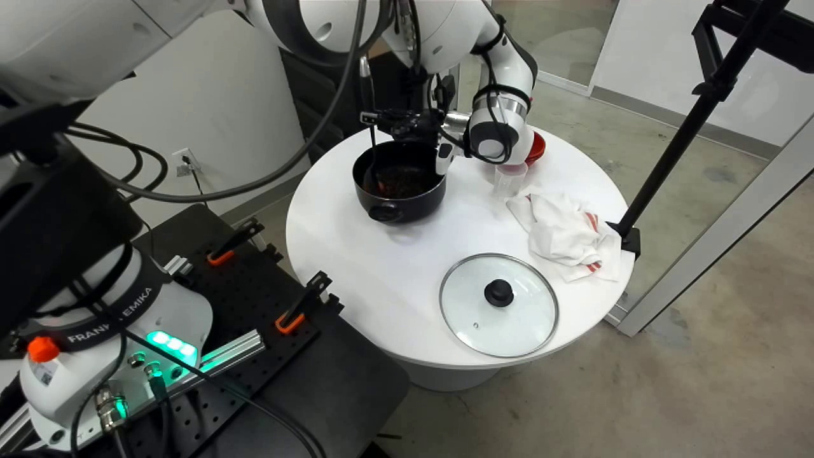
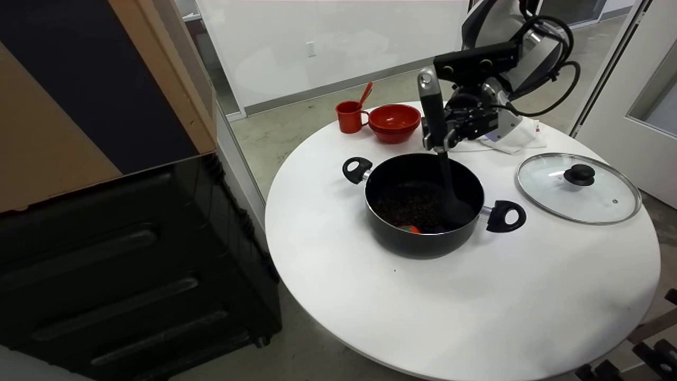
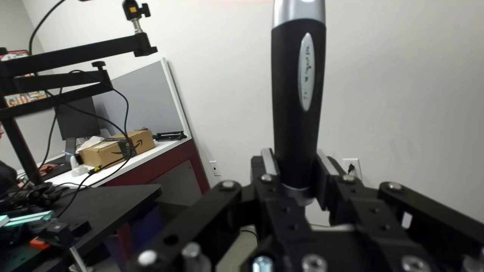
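My gripper is shut on the black handle of a utensil (image 3: 297, 90), which stands upright between its fingers. In exterior view 2 the utensil (image 2: 446, 174) reaches down into a black two-handled pot (image 2: 422, 244), its dark head low inside near the right wall. Dark, bean-like contents (image 2: 412, 206) cover the pot's floor. A small red and green item (image 2: 409, 228) lies among them by the near wall. From exterior view 1, the gripper (image 1: 371, 119) is above the pot's rim at the far side.
A glass lid (image 1: 500, 305) and a crumpled white towel (image 1: 568, 233) lie on the round white table (image 1: 366, 282). A clear cup (image 1: 509, 179), red bowls (image 2: 393, 120) and a red mug (image 2: 349, 117) stand behind the pot. The table's near part in exterior view 2 is clear.
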